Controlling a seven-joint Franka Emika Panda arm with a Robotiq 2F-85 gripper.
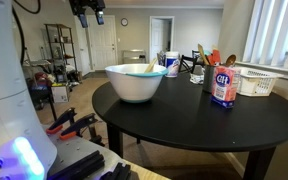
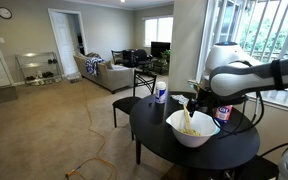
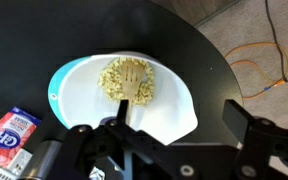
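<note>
A white bowl with a teal rim (image 1: 132, 88) stands near the left end of the round black table. Grain-like pieces (image 3: 112, 80) lie inside it, and a wooden fork or spatula (image 3: 133, 76) leans there, its handle pointing toward the gripper in the wrist view. My gripper is open above the bowl, its dark fingers wide apart and nothing held between them. In exterior view 1 only part of the gripper shows at the top left, high over the table.
A red and blue box (image 1: 224, 86) stands to the bowl's right. Behind it are a utensil holder (image 1: 208, 78) and a white basket (image 1: 257, 81). A white and blue canister (image 1: 172, 63) stands farther back. The table's front middle (image 1: 189, 122) is clear.
</note>
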